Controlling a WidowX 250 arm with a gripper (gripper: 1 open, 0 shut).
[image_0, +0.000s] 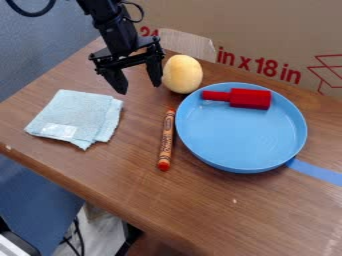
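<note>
My black gripper (138, 77) hangs over the wooden table at the upper middle, its two fingers spread with nothing seen between them. Just right of it lies a yellow oval object (183, 75). A folded light blue cloth (74, 116) lies at the left. An orange crayon-like stick (167, 140) lies left of a blue plate (241, 142), which holds a red object (241, 98) near its back rim.
A cardboard box (267, 40) stands along the back. A blue tape strip (318, 172) runs right of the plate. The front of the table (187, 215) is clear; its left edge drops away.
</note>
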